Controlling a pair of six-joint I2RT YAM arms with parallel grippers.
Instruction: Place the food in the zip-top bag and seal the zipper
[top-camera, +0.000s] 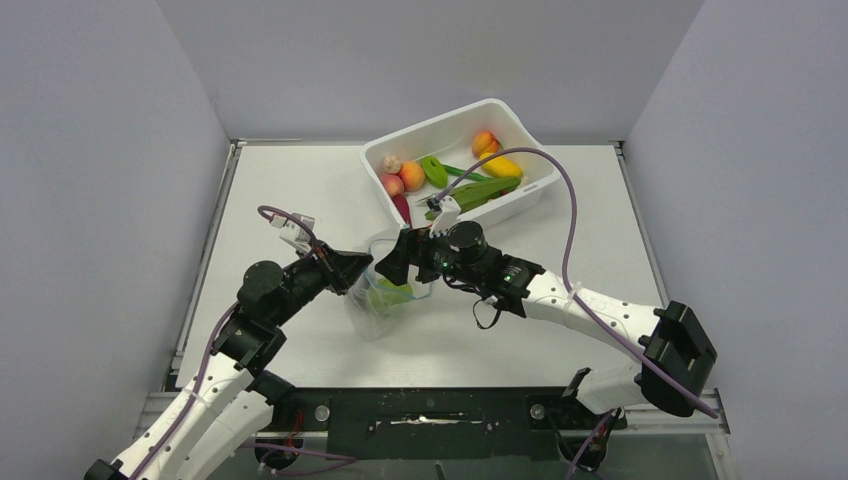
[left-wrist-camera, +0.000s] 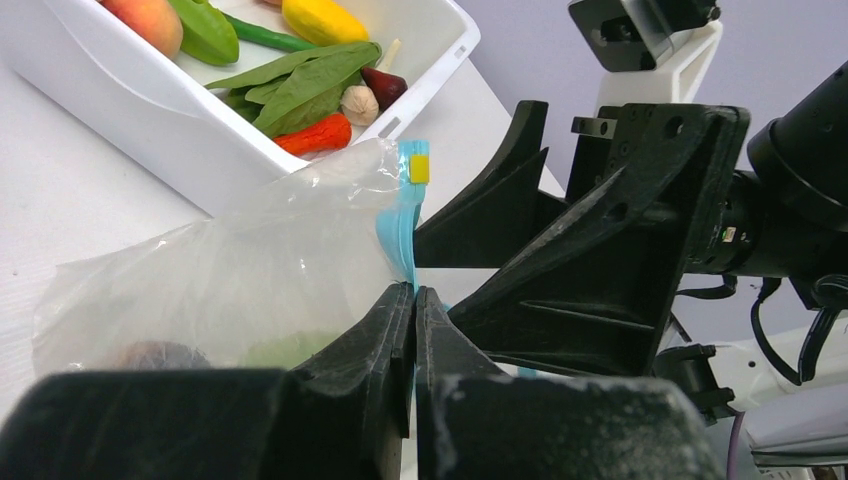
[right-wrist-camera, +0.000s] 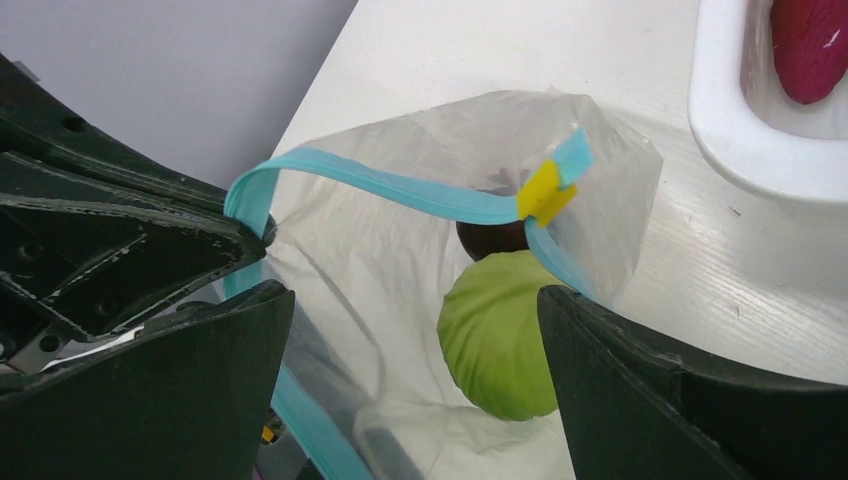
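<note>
The clear zip top bag (left-wrist-camera: 230, 280) with blue zipper strip (right-wrist-camera: 400, 190) and yellow slider (right-wrist-camera: 545, 195) stands open on the table. Inside are a round green item (right-wrist-camera: 495, 340) and a darker item (right-wrist-camera: 485, 236) behind it. My left gripper (top-camera: 365, 260) is shut at the bag's rim, the blue strip at its fingertips (right-wrist-camera: 230, 250). My right gripper (top-camera: 398, 255) is open over the bag mouth, its fingers apart either side of the green item, nothing visible held.
A white bin (top-camera: 440, 135) of fruit and vegetables stands at the back, close behind the bag. The table's left part (top-camera: 270, 180) is clear. Side walls enclose the workspace.
</note>
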